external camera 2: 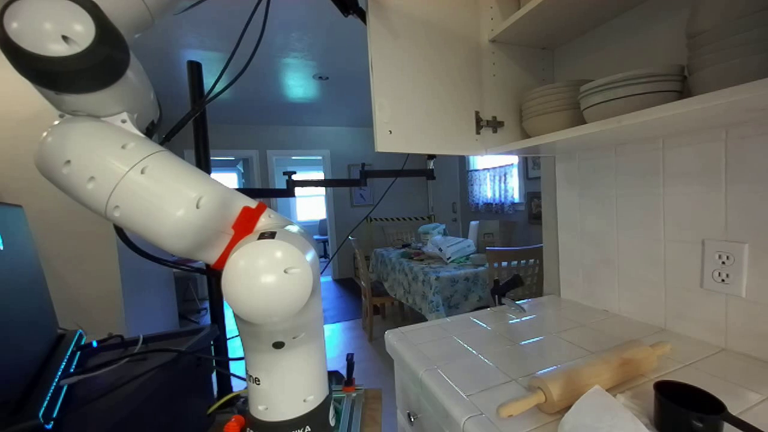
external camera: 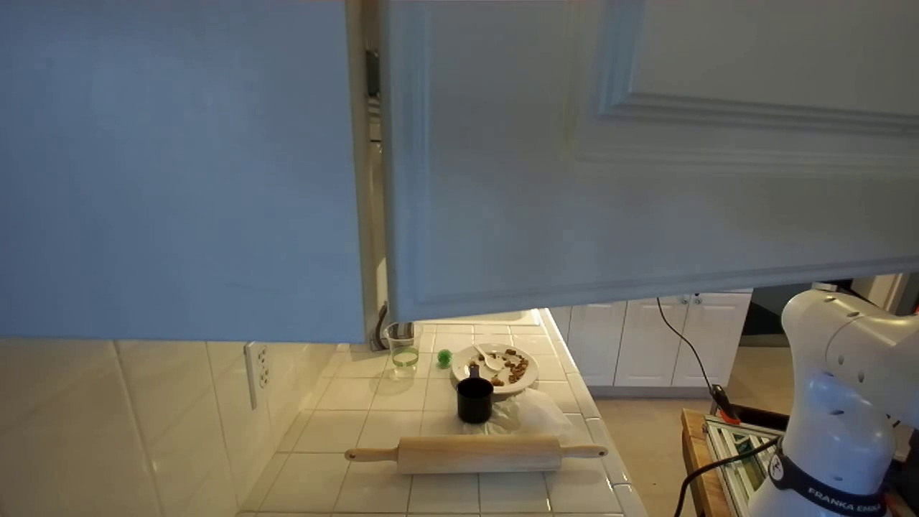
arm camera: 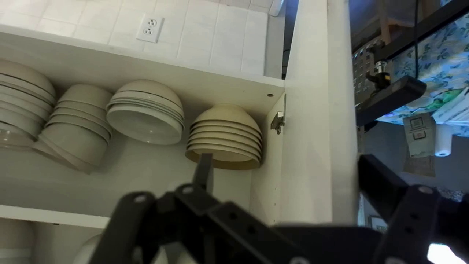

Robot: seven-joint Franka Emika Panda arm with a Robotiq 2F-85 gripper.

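In the wrist view the white cupboard door (arm camera: 310, 132) stands ajar, its edge rising between the two spread fingers of my gripper. The gripper is open; one dark finger (arm camera: 203, 173) lies on the cupboard's inner side, the other on the room side. Whether either touches the door cannot be told. From outside, the door (external camera: 689, 198) hides the gripper in exterior view 1. Exterior view 2 shows the door's inner face (external camera 2: 428, 79), with the hand out of frame.
Stacked bowls (arm camera: 225, 138) fill the cupboard shelf near the hinge (arm camera: 277, 121). On the counter below lie a rolling pin (external camera: 478, 454), a black cup (external camera: 474, 401), a plate of food bits (external camera: 465, 362) and a clear cup (external camera: 402, 349). A black bar (arm camera: 391, 101) runs beyond the door.
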